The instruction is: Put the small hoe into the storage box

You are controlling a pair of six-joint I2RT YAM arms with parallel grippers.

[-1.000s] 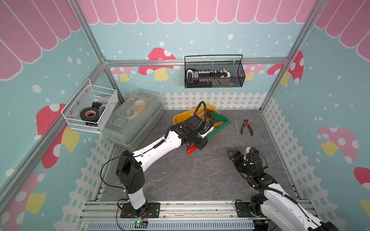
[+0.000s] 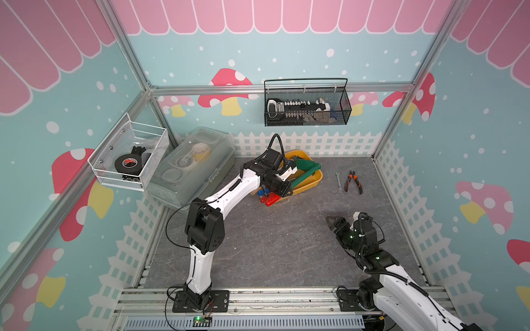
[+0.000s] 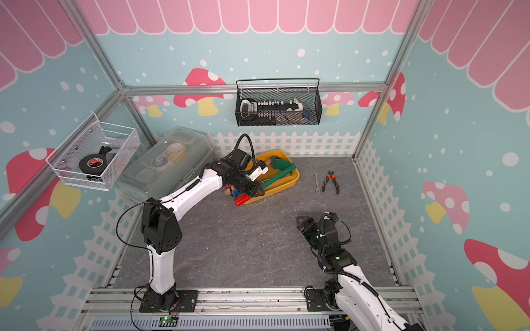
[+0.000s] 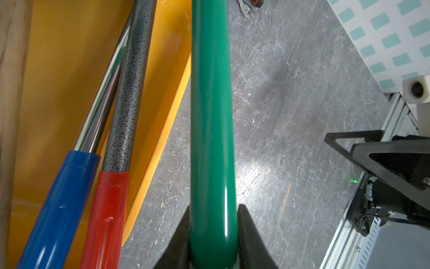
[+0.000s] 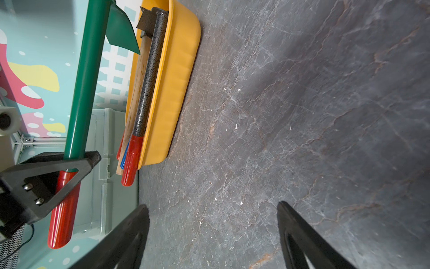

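The small hoe (image 5: 85,89), green with a red grip end, is held by my left gripper, which is shut on its handle. In the top left view its green blade end (image 2: 307,167) lies above the yellow storage box (image 2: 314,183), and the red end juts past the box's front left edge. From the right wrist view the hoe appears raised over the box rather than resting in it. My right gripper stands part open over bare table at the front right, nothing between its fingers.
Inside the box are other tools, among them a red-gripped tool (image 4: 107,215) and a blue-handled one (image 4: 62,206). A wrench (image 2: 339,182) and pliers (image 2: 353,182) lie to its right. A clear lidded case (image 2: 193,165) stands left. The front table is clear.
The left arm has carried the hoe back and to the left, bringing it from the box's front right side to over the box. My right arm shows hardly any movement.
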